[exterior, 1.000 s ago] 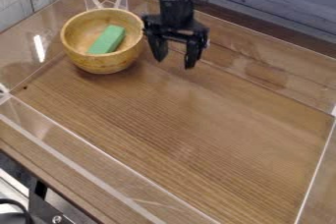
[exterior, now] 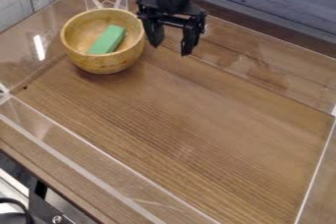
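My black gripper (exterior: 171, 29) hangs at the top middle of the camera view, its fingers apart and pointing down, with nothing seen between them. It is just right of a round tan bowl (exterior: 102, 61). Inside the bowl lies a green block (exterior: 108, 38), slightly tilted, toward the bowl's middle.
The wooden table (exterior: 197, 140) is bare across the middle, right and front. Grey walls (exterior: 276, 2) border it at the back. A cable or clear item lies at the left edge, and a dark object sits at the lower left corner.
Over the last second my gripper has moved up and back toward the top of the view. The bowl and green block look unmoved.
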